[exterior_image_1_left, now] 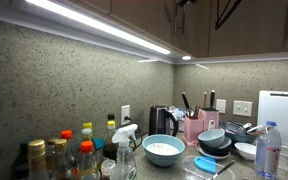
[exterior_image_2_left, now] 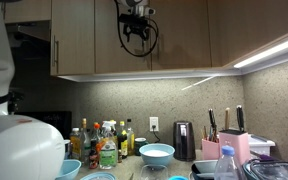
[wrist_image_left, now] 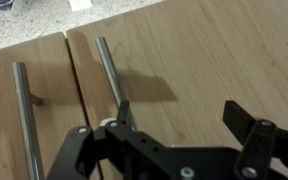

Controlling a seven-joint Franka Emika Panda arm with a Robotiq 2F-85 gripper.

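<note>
My gripper is open in the wrist view, its two black fingers apart and nothing between them. Wooden cabinet doors (wrist_image_left: 199,65) lie beyond it. One metal bar handle (wrist_image_left: 108,70) runs close to the left finger (wrist_image_left: 121,112), its lower end hidden behind it; whether they touch I cannot tell. Farther left is a second handle (wrist_image_left: 27,120). In exterior view 2 the gripper (exterior_image_2_left: 136,28) is high up in front of the upper cabinets (exterior_image_2_left: 96,45). In exterior view 1 only dark parts show at the top edge.
Below, the counter carries several bottles (exterior_image_1_left: 87,160), a light blue bowl (exterior_image_1_left: 164,150), a black kettle (exterior_image_1_left: 161,120), a pink knife block (exterior_image_1_left: 198,125) and a clear water bottle (exterior_image_1_left: 269,150). Open air separates the cabinets from these items.
</note>
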